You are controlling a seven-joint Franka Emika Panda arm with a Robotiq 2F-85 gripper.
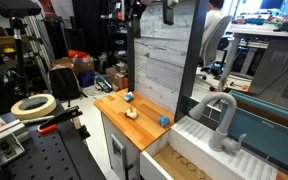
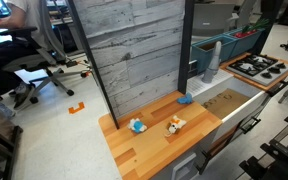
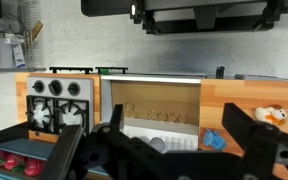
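In the wrist view my gripper stands open, its dark fingers (image 3: 112, 143) far apart over an open drawer (image 3: 134, 95), with nothing seen between them. On the wooden counter (image 3: 240, 92) to the right lie a blue item (image 3: 214, 139) and an orange and white toy (image 3: 275, 115). Exterior view 2 shows the blue item (image 2: 185, 99), the toy (image 2: 175, 125) and a second small blue and white item (image 2: 137, 125) on the counter. Dark parts of the arm (image 1: 136, 12) enter exterior view 1 at the top, high above the counter.
A stove (image 3: 57, 101) is left of the drawer in the wrist view. The grey faucet (image 1: 224, 118) rises beside the drawer, near the white ribbed surface (image 1: 202, 135). An upright panel (image 2: 139, 50) backs the counter. Much of the counter is bare.
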